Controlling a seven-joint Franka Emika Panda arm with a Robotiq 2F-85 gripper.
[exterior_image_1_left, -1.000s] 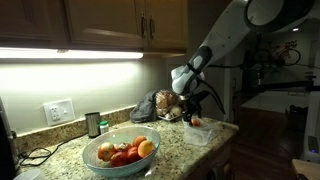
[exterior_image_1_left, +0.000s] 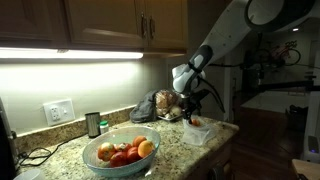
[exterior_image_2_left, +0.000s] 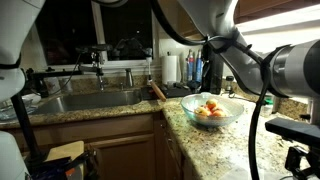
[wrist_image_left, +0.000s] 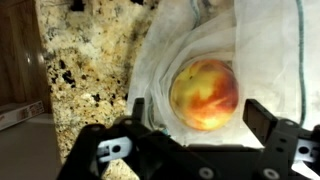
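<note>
Seen from the wrist, a red and yellow round fruit (wrist_image_left: 204, 93) lies in a whitish, see-through plastic bag or liner (wrist_image_left: 165, 70). My gripper stands open, one finger on each side of the fruit's lower part, with gaps left between fingers and fruit. In exterior view 1 the arm reaches down over the white container (exterior_image_1_left: 199, 130) on the counter, and a bit of orange fruit (exterior_image_1_left: 195, 121) shows in it. Exterior view 2 cuts off the container at the lower right.
A large pale bowl (exterior_image_1_left: 95, 160) full of several fruits stands on the speckled counter (exterior_image_1_left: 172, 152). Bagged goods (exterior_image_1_left: 165, 103) sit against the wall behind the arm. A dark grey can (exterior_image_1_left: 93, 125) is near the outlet. Bare counter lies between bowl and container.
The arm and gripper hold nearly the same place over the container. Nothing else has visibly moved.
</note>
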